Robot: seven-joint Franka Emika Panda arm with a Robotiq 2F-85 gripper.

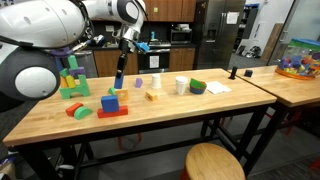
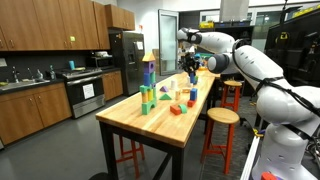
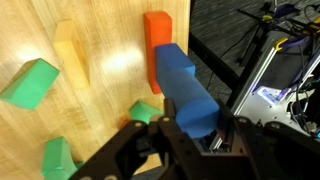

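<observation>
A long blue block (image 1: 120, 73) hangs from my gripper (image 1: 125, 57), tilted slightly, above the table. In the wrist view the near end of this blue block (image 3: 197, 116) sits between the fingers, and my gripper is shut on it. Below it, a blue cube (image 1: 110, 103) rests on a flat red block (image 1: 113, 113) near the table's front edge. From the wrist, the held block overlaps the view of that red block (image 3: 157, 30), and the cube beneath is hard to separate from it.
A stack of green and coloured blocks (image 1: 73, 77) stands at the left. Red and green pieces (image 1: 75, 109) lie in front of it. A yellow block (image 1: 153, 95), white cups (image 1: 182, 85) and a green bowl (image 1: 197, 87) are to the right. The table's right part has a white sheet of paper on it.
</observation>
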